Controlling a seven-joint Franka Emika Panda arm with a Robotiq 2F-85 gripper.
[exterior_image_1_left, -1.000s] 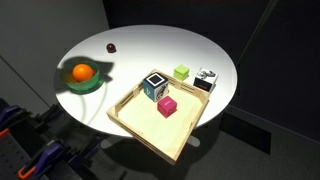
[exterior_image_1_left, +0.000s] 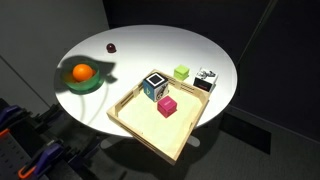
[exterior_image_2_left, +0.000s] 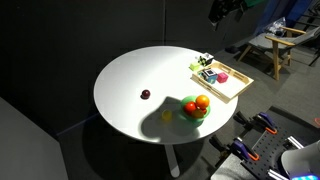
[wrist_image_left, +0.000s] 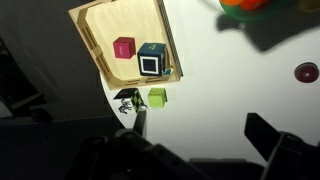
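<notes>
My gripper is open over the table, its two dark fingers wide apart with only bare white tabletop between them. A wooden tray (exterior_image_1_left: 182, 149) holds a pink cube (exterior_image_1_left: 167, 106) and a larger dark blue cube (exterior_image_1_left: 155, 87) with a white square on top. Just outside the tray's edge sit a lime-green cube (wrist_image_left: 157, 97) and a black-and-white patterned box (exterior_image_1_left: 206, 79). On the table's other side, a green bowl (exterior_image_1_left: 85, 87) contains an orange fruit (exterior_image_2_left: 202, 101) and red ones (exterior_image_2_left: 190, 107).
A small dark red round item (exterior_image_2_left: 146, 94) lies alone on the round white table (exterior_image_2_left: 130, 70). Near the bowl is a yellow item (exterior_image_2_left: 167, 116). Wide stretches of tabletop between the bowl and the cubes are clear. The tray overhangs the table's edge in the first exterior view.
</notes>
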